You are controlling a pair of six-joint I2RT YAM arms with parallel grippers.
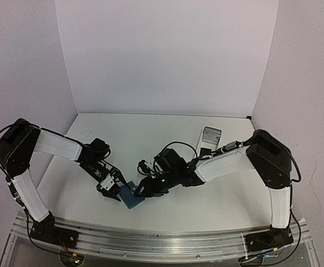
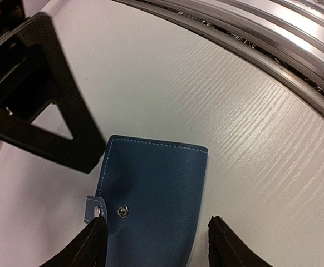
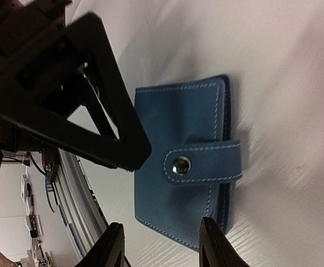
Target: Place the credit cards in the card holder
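Observation:
The blue stitched card holder lies folded on the table, low and left of centre. In the right wrist view its strap with a metal snap lies across the front. From the left wrist view, a second stud is bare beside the strap's end, so the strap looks unfastened. My left gripper is open, its fingers either side of the holder's near part, contact unclear. Open as well is my right gripper, above the holder's lower end with nothing held. No credit card shows outside the holder.
A white tray with a grey box-like item stands at the back right, partly behind the right arm. Both arms meet closely over the holder. The metal rail borders the front; the table's back left and middle are clear.

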